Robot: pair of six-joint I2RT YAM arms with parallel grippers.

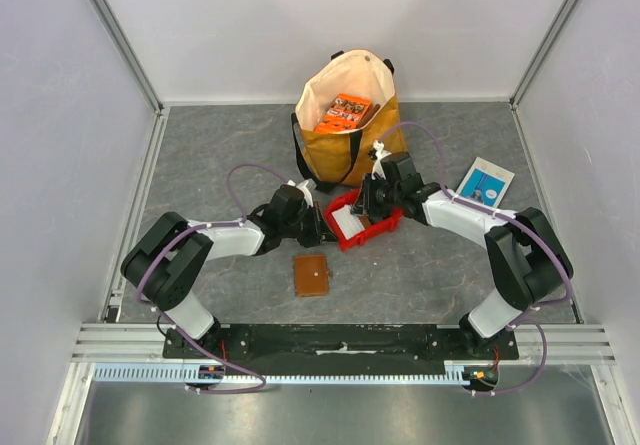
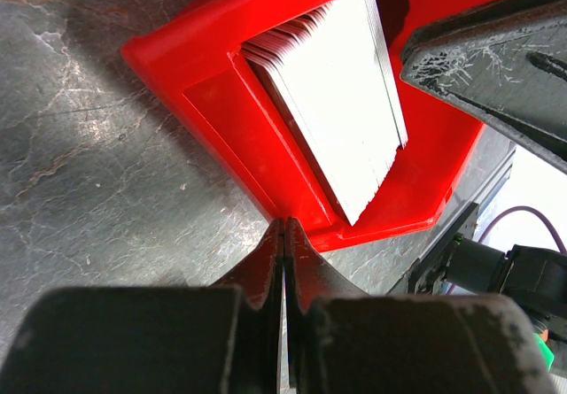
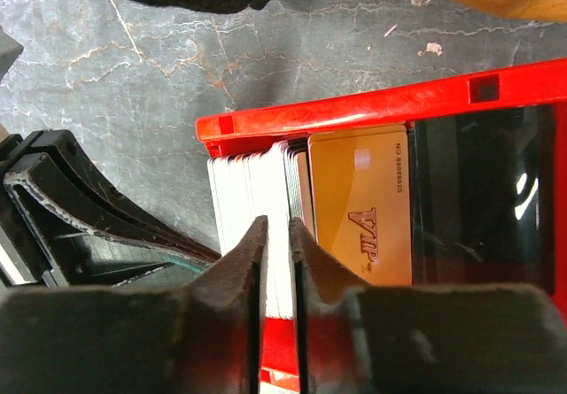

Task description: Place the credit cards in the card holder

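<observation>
A red box (image 1: pixel 392 223) holds the cards. White cards (image 3: pixel 239 201) stand packed at one end, and a gold card (image 3: pixel 361 212) leans against them. My left gripper is shut at the box's outer rim, nothing visible between its fingers. Above the white stack, the right gripper stands slightly open, its two tips apart by a narrow gap. Whether its tips touch a card, I cannot tell. A flat brown holder (image 1: pixel 311 276) lies on the table in front of the box.
Behind the box stands a yellow bag (image 1: pixel 325 152) with orange packets (image 1: pixel 345 112) inside. A blue and white booklet (image 1: pixel 485 182) lies at the right. In the right wrist view, the left gripper's fingers (image 3: pixel 133 217) are close beside the box. The front right of the table is clear.
</observation>
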